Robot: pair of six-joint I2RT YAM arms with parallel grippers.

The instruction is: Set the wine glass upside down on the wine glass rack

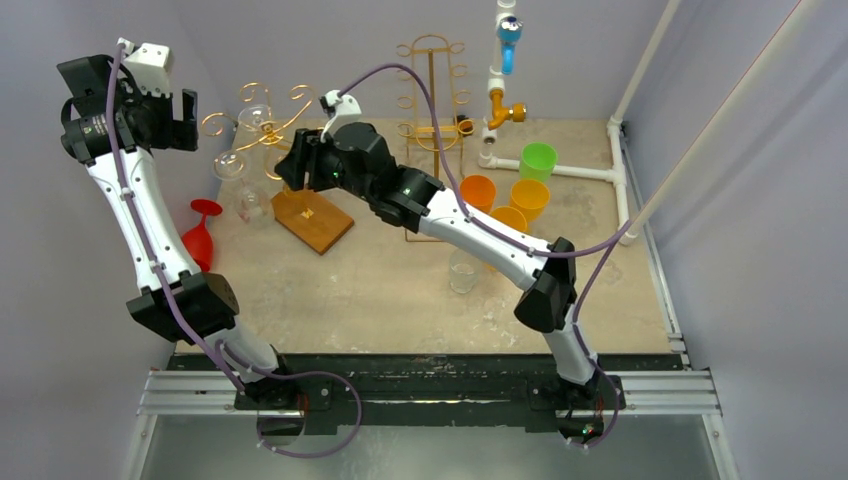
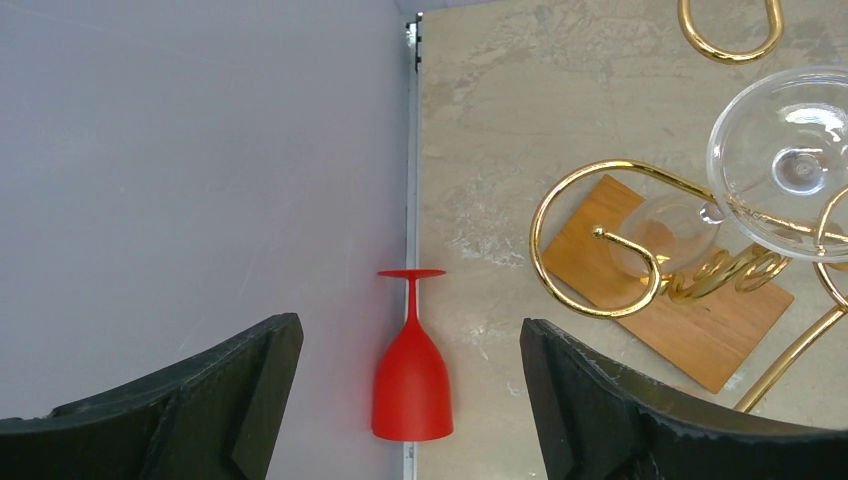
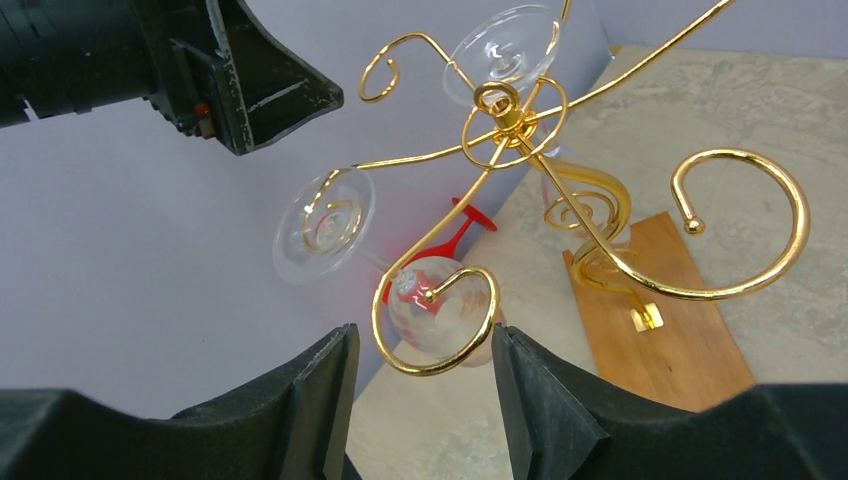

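The gold rack (image 1: 268,130) with curled arms stands on a wooden base (image 1: 315,220) at the back left. Two clear wine glasses hang from it, one at the front-left curl (image 3: 325,225) and one behind (image 3: 505,55). The red glass (image 2: 412,390) is by the left wall, its foot pointing to the back. My right gripper (image 1: 298,165) is over the rack's right side, its fingers apart. In the right wrist view, a gold curl and a clear bowl show beyond its fingertips (image 3: 505,345), none held. Left of the rack, my left gripper (image 1: 188,122) stands open and empty.
A second gold rack (image 1: 432,90) stands at the back wall. Green (image 1: 538,160) and orange cups (image 1: 529,198) are grouped at the right by white pipes (image 1: 580,172). A clear tumbler (image 1: 464,272) stands mid-table. The front of the table is clear.
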